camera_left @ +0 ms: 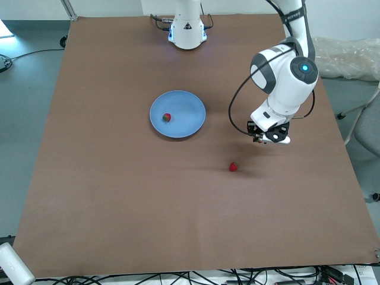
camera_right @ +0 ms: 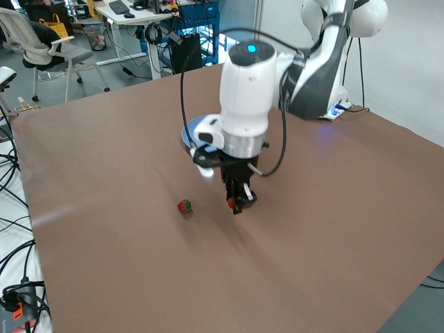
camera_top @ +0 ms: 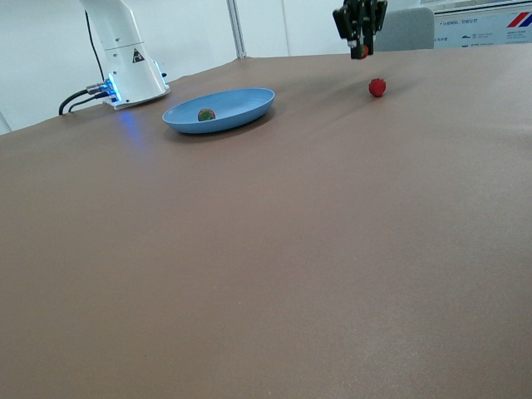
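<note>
My gripper (camera_right: pixel 240 201) hangs over the table at the right of the plate in the left view, black, with a red strawberry (camera_top: pixel 364 52) between its fingers, also glimpsed in the right view. A blue plate (camera_left: pixel 177 124) holds one strawberry (camera_left: pixel 167 117). Another strawberry (camera_left: pixel 233 167) lies on the bare table below and in front of the gripper; in the top view it sits right of the plate.
The brown table (camera_left: pixel 178 214) is mostly clear. A white arm base (camera_left: pixel 187 29) with cables stands at the back edge. A grey chair (camera_left: pixel 368 127) is beside the right edge, cables along the front.
</note>
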